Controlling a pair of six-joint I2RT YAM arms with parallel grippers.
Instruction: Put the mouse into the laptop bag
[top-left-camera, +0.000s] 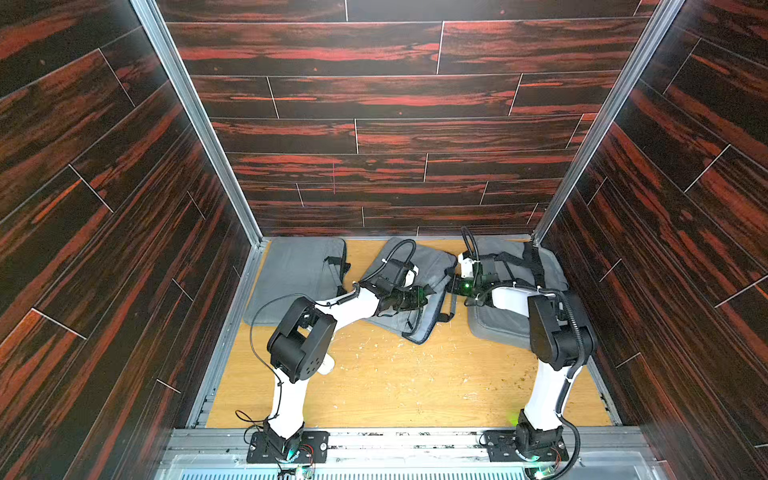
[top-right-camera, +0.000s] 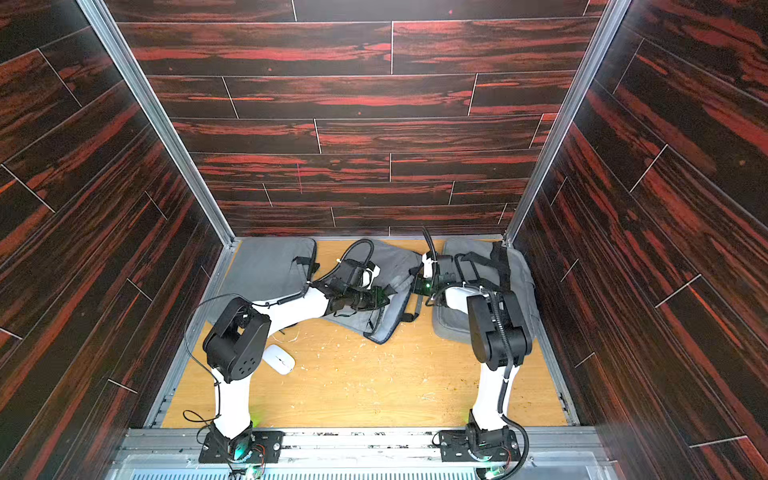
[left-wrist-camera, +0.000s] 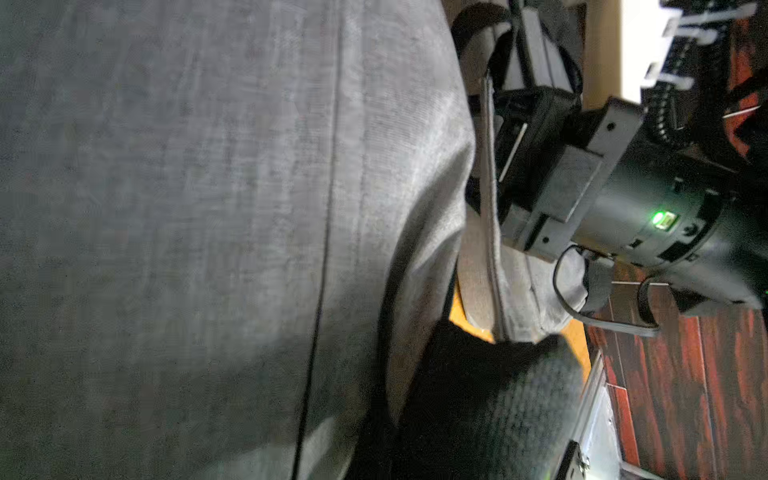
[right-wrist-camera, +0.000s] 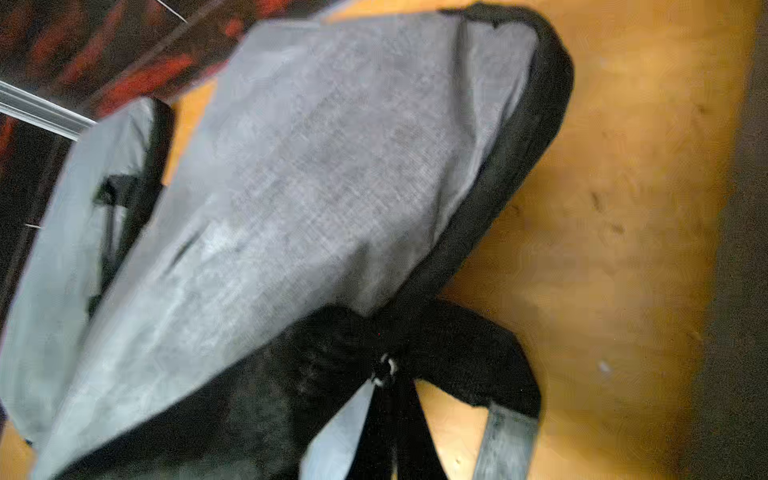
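Note:
The white mouse (top-right-camera: 279, 360) lies on the table at front left; the left arm partly covers it in the top left view. A grey laptop bag (top-left-camera: 437, 260) with black edging lies in the middle at the back. My left gripper (top-left-camera: 425, 295) is over the bag, shut, its fingertips not clearly shown; grey fabric fills most of its wrist view. At the bag's right edge, my right gripper is shut at the black edging, with a small metal zip pull (right-wrist-camera: 385, 369) at its fingertips. The bag's edging and fabric draw toward those tips.
Another grey bag (top-left-camera: 288, 276) lies at back left, and a third grey bag (top-left-camera: 500, 326) is at right under the right arm. A strap (right-wrist-camera: 508, 444) hangs off the middle bag. Bare wooden table (top-left-camera: 424, 384) is otherwise free in front.

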